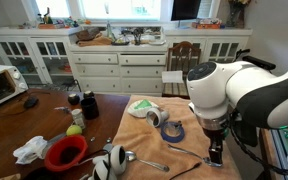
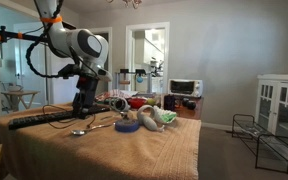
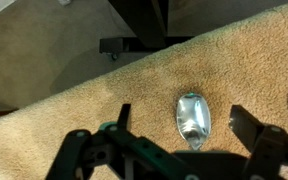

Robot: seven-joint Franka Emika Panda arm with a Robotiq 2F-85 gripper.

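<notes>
A silver spoon lies on the tan cloth, its handle [image 1: 187,153] pointing left in exterior view 1. In the wrist view its shiny bowl [image 3: 193,119] shows between the fingers of my gripper, which stands open and holds nothing. The gripper [image 1: 216,152] is low over the bowl end in exterior view 1 and hides part of it there. The handle's far part is covered by the gripper body in the wrist view. In exterior view 2 the gripper [image 2: 81,110] is near the cloth, fingers downward, above the spoon [image 2: 81,132].
A blue tape roll [image 1: 172,132] and a white cup-like object [image 1: 156,117] lie behind the spoon. Another utensil [image 1: 144,161] lies to the left, with a red bowl [image 1: 66,152] farther left. The cloth's edge [image 3: 94,90] is close to the gripper.
</notes>
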